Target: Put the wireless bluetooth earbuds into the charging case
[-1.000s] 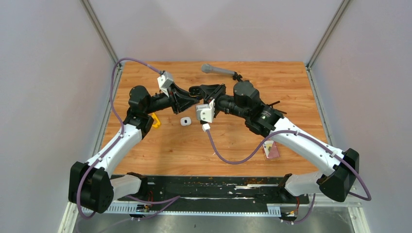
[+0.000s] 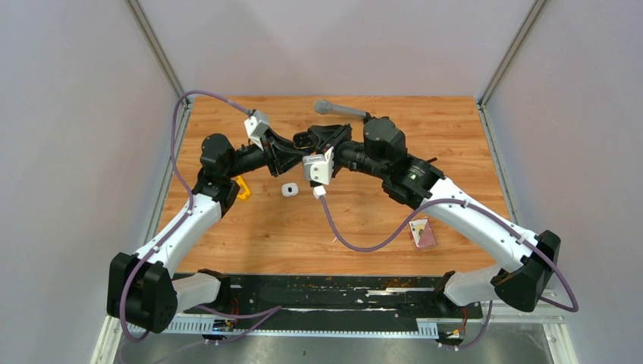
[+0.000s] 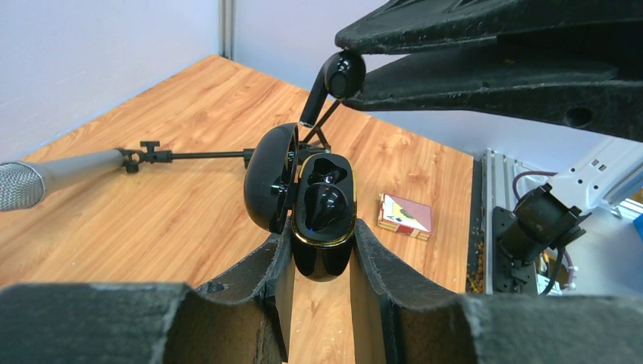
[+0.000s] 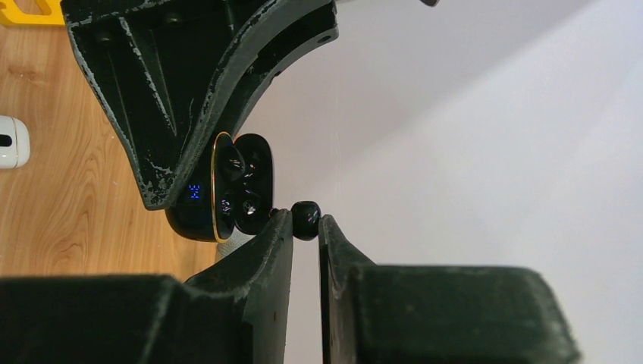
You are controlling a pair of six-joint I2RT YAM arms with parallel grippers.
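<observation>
The black, gold-rimmed charging case stands open in my left gripper, which is shut on it; a dark earbud shows in one of its wells. In the right wrist view the case shows a small lit display. My right gripper is shut on a black earbud, seen end-on between its fingertips. In the left wrist view that earbud is held just above and beyond the case, apart from it. In the top view the two grippers meet over the table's middle.
On the wooden table lie a microphone on a stand at the back, a small white case, a yellow object at the left and a card box at the front right. The front middle is largely clear.
My right arm's wrist and gripper have shifted slightly toward the back and left, with the earbud still held. The left arm looks unmoved.
</observation>
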